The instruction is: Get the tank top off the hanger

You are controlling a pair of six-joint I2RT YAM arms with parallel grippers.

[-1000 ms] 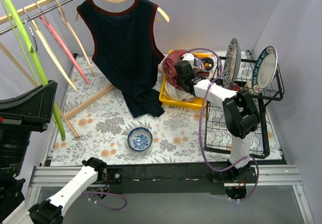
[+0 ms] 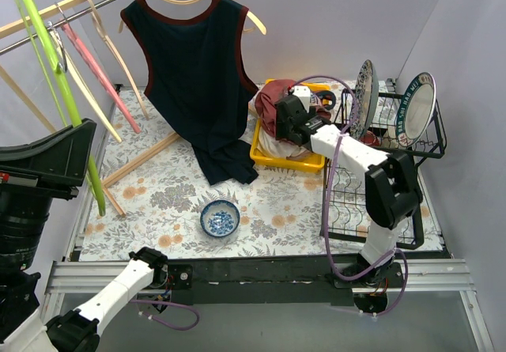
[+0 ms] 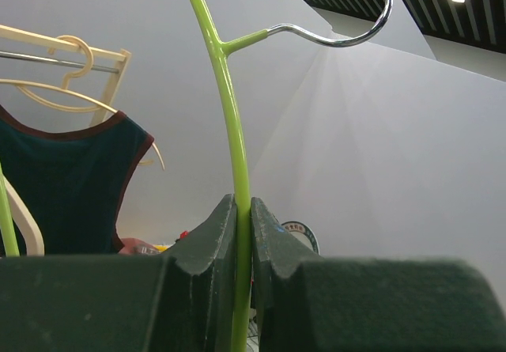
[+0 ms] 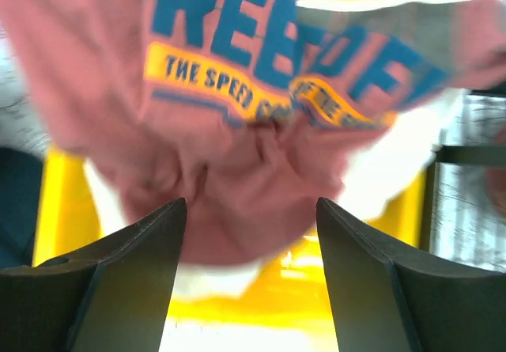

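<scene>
In the top view a dark green tank top (image 2: 194, 67) with maroon trim hangs from a pale wooden hanger (image 2: 257, 21) on the rack. My left gripper is shut on a bare green hanger (image 3: 229, 107), whose silver hook curves to the right in the left wrist view. Over the yellow basket (image 2: 291, 163) is my right gripper (image 2: 291, 119), its fingers apart. Its view shows a reddish printed garment (image 4: 237, 170) lying in that basket beyond the fingertips (image 4: 170, 217); some cloth shows between them.
Other hangers, one of them a pink hanger (image 2: 99, 75), hang at the rack's left. A blue-patterned bowl (image 2: 220, 218) sits on the flowered table. The black dish rack (image 2: 371, 233) with upright plates stands on the right.
The green hanger in my left gripper has shifted slightly to the right at its top. My right arm has swung a little to the right above the basket. The tank top hangs unchanged.
</scene>
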